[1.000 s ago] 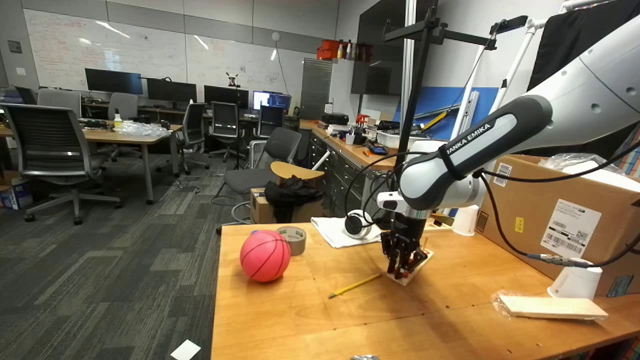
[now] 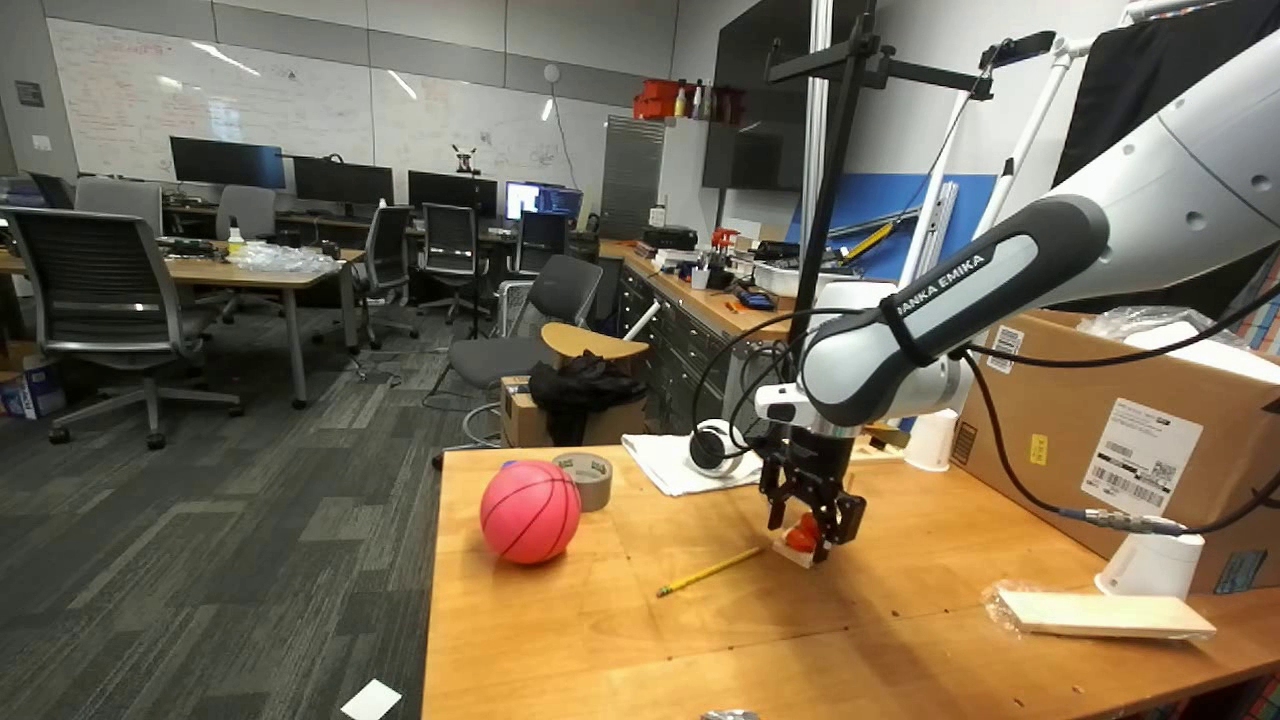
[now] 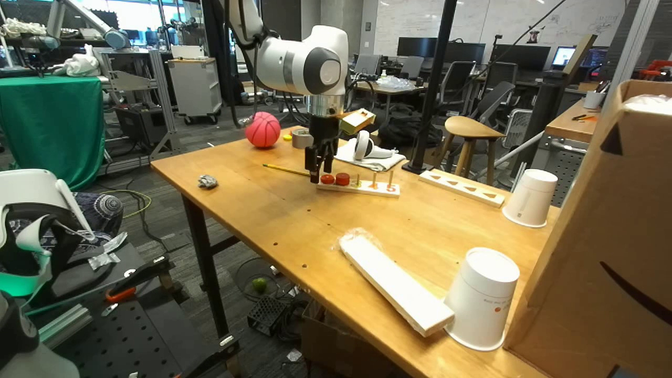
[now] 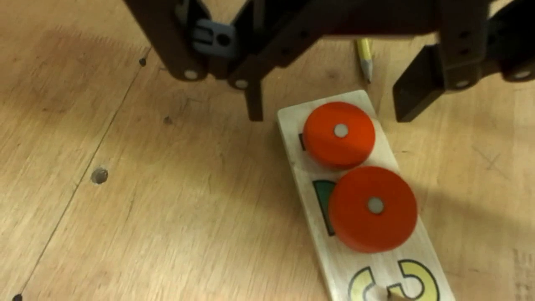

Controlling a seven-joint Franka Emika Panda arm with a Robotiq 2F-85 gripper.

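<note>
A wooden peg board (image 4: 296, 165) with printed numbers lies flat on the table. Two red discs sit on its pegs: a smaller disc (image 4: 336, 150) at the end and a larger disc (image 4: 368, 225) beside it, each with a peg tip showing in its centre. Bare pegs (image 3: 375, 178) stand along the rest of the board. My gripper has its fingers spread apart above the end of the board, one to each side of the smaller disc, with nothing held between them. In exterior view 1 the gripper partly hides the board.
A yellow pencil (image 2: 710, 572) lies close to the board's end. The pink ball (image 2: 529, 512), tape roll (image 2: 594, 480) and headphones on a white cloth (image 2: 654, 462) are farther back. White cups (image 3: 482, 299) and a pale plank (image 3: 390, 280) occupy the box side. Mid-table is clear.
The fingers have spread wide from a narrower stance around the smaller disc. That red disc now shows more between them in exterior view 1. The arm has shifted only slightly.
</note>
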